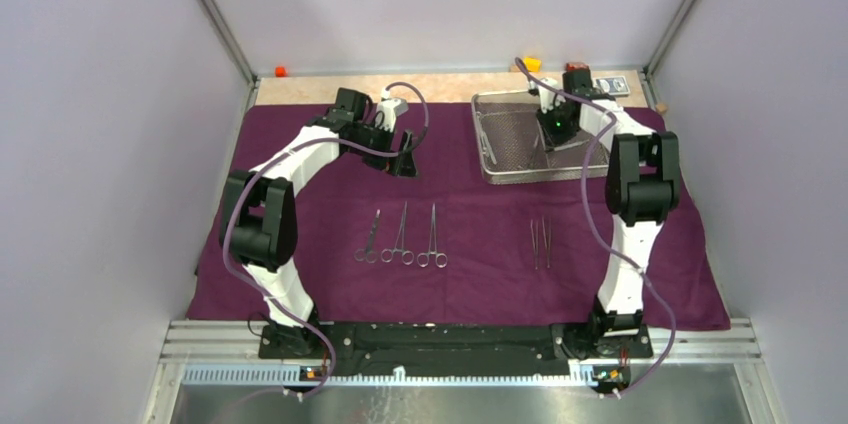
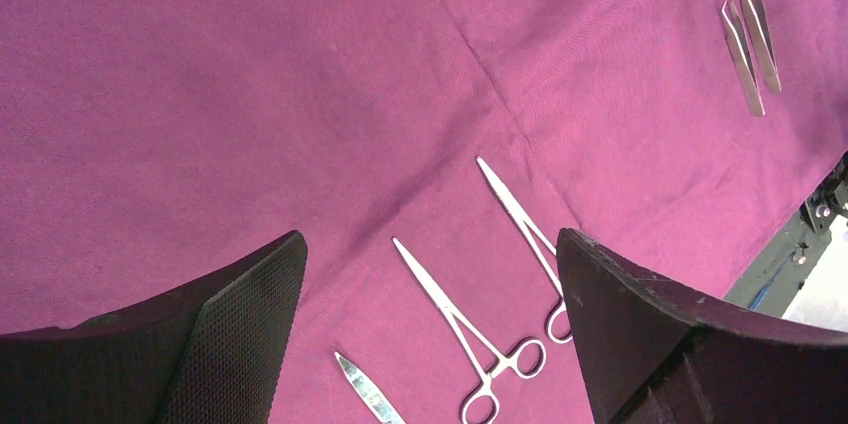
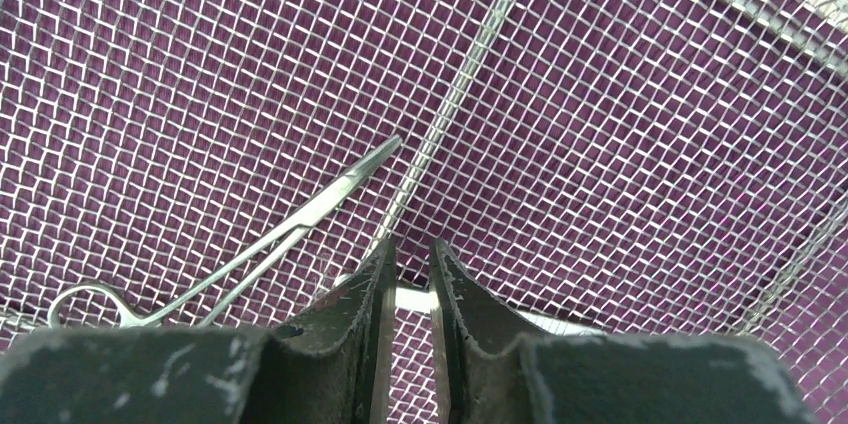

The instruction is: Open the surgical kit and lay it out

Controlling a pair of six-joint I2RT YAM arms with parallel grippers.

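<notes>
The wire mesh tray (image 1: 510,174) sits at the back right of the purple cloth. My right gripper is down inside it, fingers slightly apart over a pale metal piece (image 3: 520,316); whether they grip it is unclear. A needle-holder-like instrument (image 3: 330,199) lies beside them. My left gripper hangs open above the cloth, left of the tray, holding nothing. Below it lie scissor-handled instruments (image 1: 432,244) in a row at front centre, with slim tweezers (image 1: 547,244) to their right.
The left and centre cloth (image 1: 460,294) has free room around the rows. A wooden strip (image 1: 300,89) with small objects runs along the back wall. Purple cables loop over both arms.
</notes>
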